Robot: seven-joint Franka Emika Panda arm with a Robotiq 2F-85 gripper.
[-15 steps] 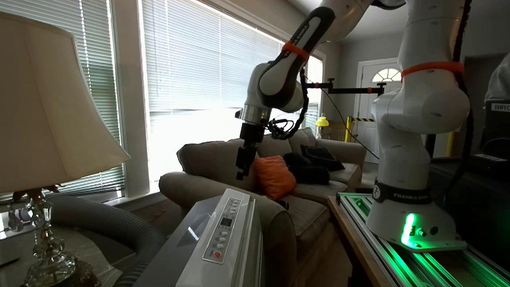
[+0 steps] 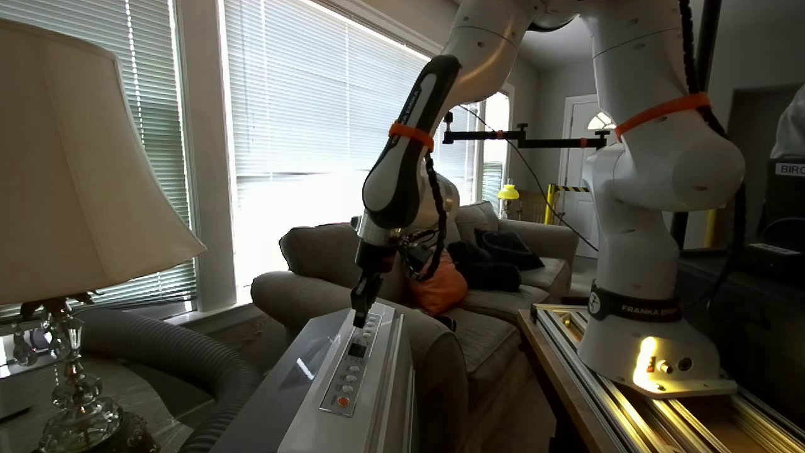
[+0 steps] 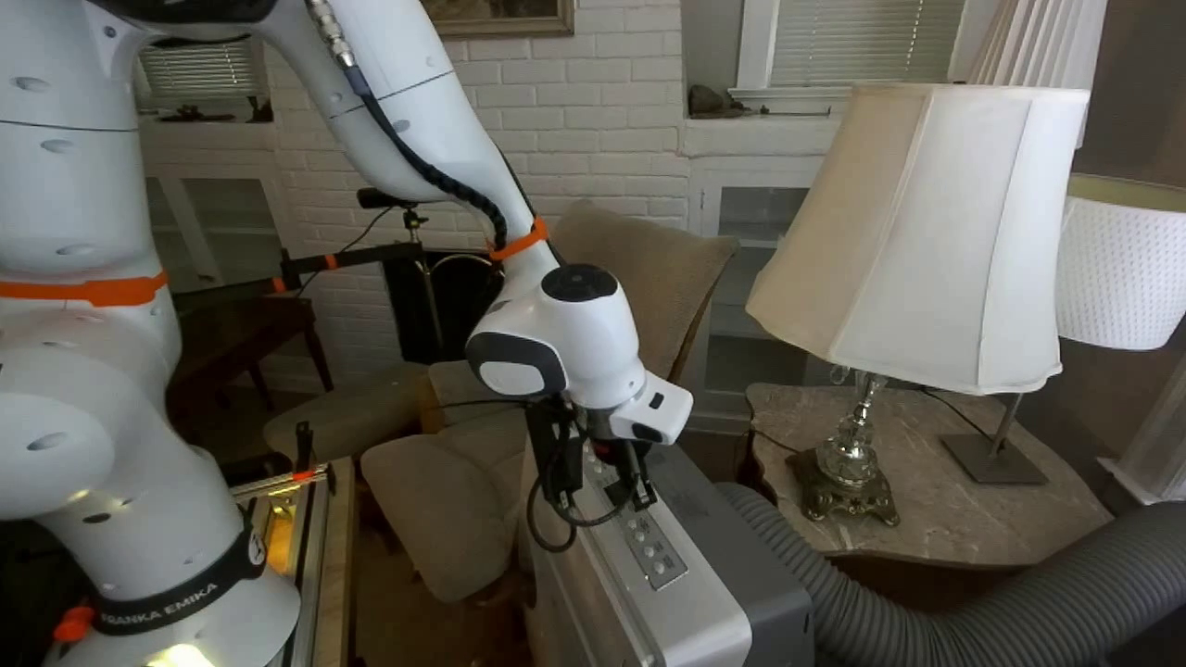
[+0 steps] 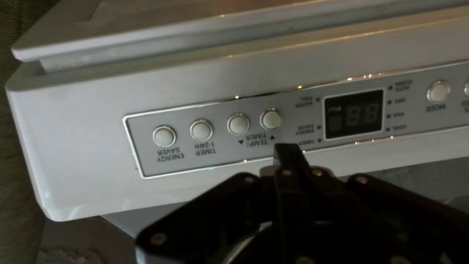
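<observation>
A white portable air unit carries a control panel with round buttons and a dark display. My gripper is shut, nothing showing between its fingers. In the wrist view its tips overlap the panel's lower edge, just below the TEMP/TIMER down button and left of the display. Seen in exterior view 1, the gripper points down at the panel's far part; whether the tips touch the surface, I cannot tell. The display shows faint, unlit digits.
A sofa with an orange pillow stands behind the unit. To its other side are a table lamp on a marble-topped table and a grey hose. A loose cable loop hangs by the gripper.
The arm has come down and toward the unit, bringing the shut gripper from above the sofa side to the panel. The light at the robot's base has turned from green to yellowish white.
</observation>
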